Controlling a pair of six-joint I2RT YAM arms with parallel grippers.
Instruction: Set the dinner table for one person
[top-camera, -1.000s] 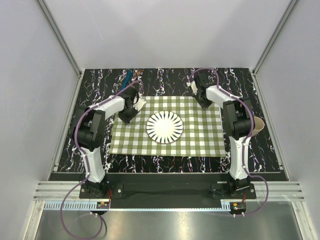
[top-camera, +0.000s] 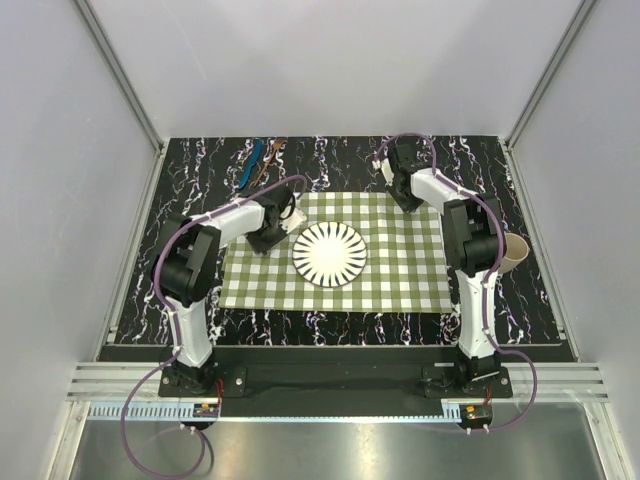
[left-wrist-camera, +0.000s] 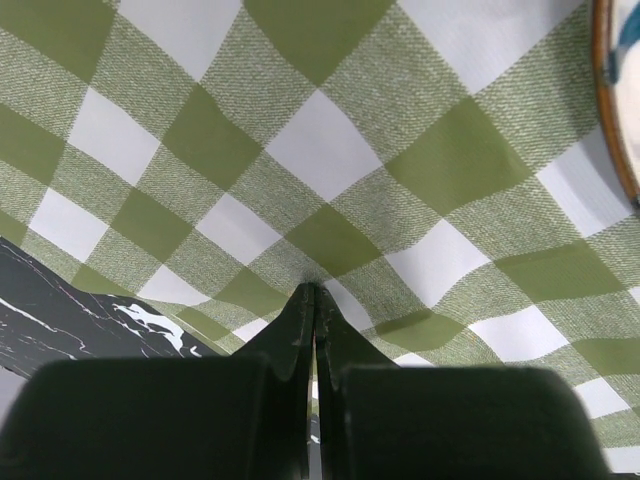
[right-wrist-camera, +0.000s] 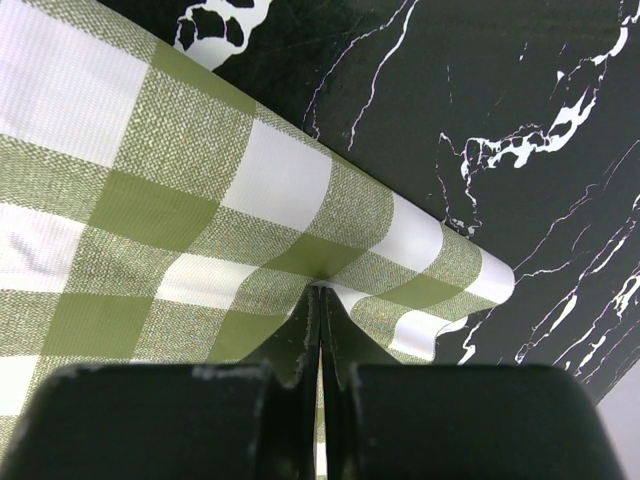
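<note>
A green and white checked placemat (top-camera: 405, 280) lies spread on the dark table, with a round plate (top-camera: 330, 254) of dark radiating stripes on it, at its middle. In the left wrist view the brown rim of the plate (left-wrist-camera: 606, 95) shows at the right. My left gripper is shut over the cloth to the plate's left, nothing visible between its fingertips. At the cloth's far right part, my right gripper is likewise shut; there the cloth edge is rippled and a corner curls up. Contact with the cloth is hard to judge.
A blue utensil (top-camera: 251, 163) and a brown wooden one (top-camera: 270, 158) lie at the back left, beyond the placemat. A beige cup (top-camera: 513, 252) is at the right, partly behind my right arm. The back middle of the table is clear.
My left gripper has shifted right and slightly toward the near side, closer to the plate. Plate and right arm look unmoved.
</note>
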